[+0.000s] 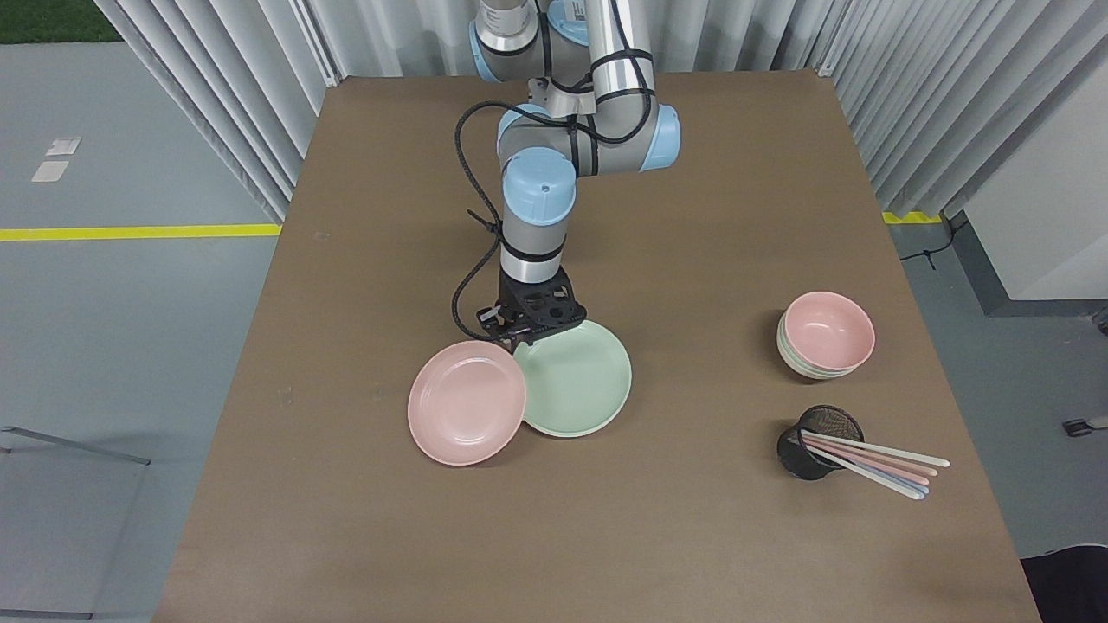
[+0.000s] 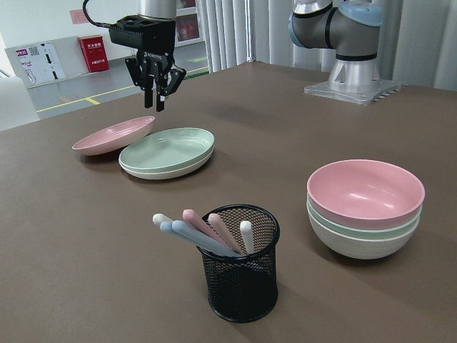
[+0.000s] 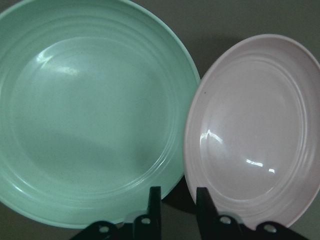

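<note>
My black gripper (image 2: 154, 100) hangs over the three plates, its fingers pointing down and slightly apart, nothing seen between them. In the wrist view the fingertips (image 3: 202, 195) sit near where the plates meet. The pink plate (image 1: 467, 404) lies beside the green plate (image 1: 574, 384), tilted against its edge. In the left view the green plate (image 2: 166, 150) rests on a white plate (image 2: 168, 174).
At the right stand stacked bowls (image 1: 828, 330), pink on top, and a black mesh holder (image 2: 243, 286) with several pink, white and blue utensils (image 1: 872, 467). The near and left table areas are clear.
</note>
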